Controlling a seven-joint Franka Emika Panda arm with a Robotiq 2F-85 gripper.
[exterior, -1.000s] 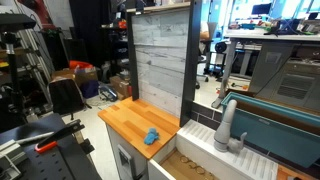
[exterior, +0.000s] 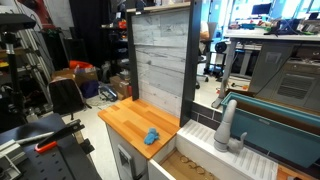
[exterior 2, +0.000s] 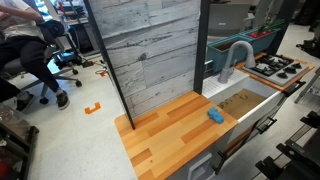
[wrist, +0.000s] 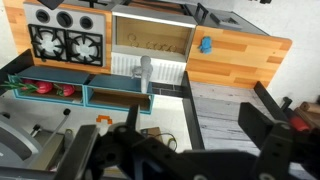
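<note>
A small crumpled blue item [exterior: 151, 136], perhaps a cloth, lies on the wooden countertop [exterior: 128, 118]. It also shows near the sink edge in exterior view 2 [exterior 2: 215, 116] and near the top of the wrist view [wrist: 206, 44]. In the wrist view my gripper is high above the counter area, its dark fingers spread wide apart. Between them only the distant panel and counter front show, nothing held. The blue item is well away from the fingers. Neither exterior view shows the fingertips clearly.
A grey faucet [exterior: 227, 125] rises beside an open drawer-like basin [exterior: 190, 165]. A tall whitewashed panel [exterior 2: 165, 60] stands behind the counter. The stove [exterior 2: 274, 66] lies past the basin, and a teal shelf [exterior: 262, 125] runs behind the faucet. Most of the wooden top is clear.
</note>
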